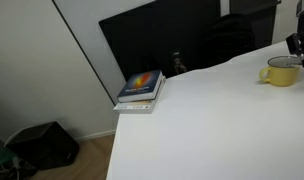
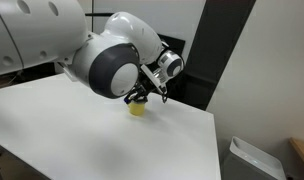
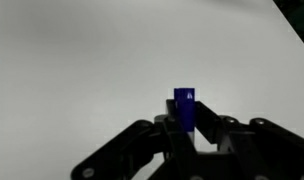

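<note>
A yellow cup (image 1: 281, 71) with a handle on its left side stands upright on the white table, near the right edge of the first exterior view. My gripper is shut on a slim blue object (image 3: 187, 116), perhaps a pen or marker, whose lower part is hidden between the fingers. From the second exterior side, the arm reaches over the table and its gripper (image 2: 139, 98) appears right above or behind the yellow cup (image 2: 137, 109). Whether it touches the cup, I cannot tell. The cup does not show in the wrist view.
Stacked books (image 1: 140, 87) lie at the table's far left corner. Behind the table stand a dark monitor (image 1: 157, 38) and a black chair (image 1: 229, 38). A white bin (image 2: 254, 160) is on the floor beyond the table. Much of the white tabletop (image 1: 207, 125) is clear.
</note>
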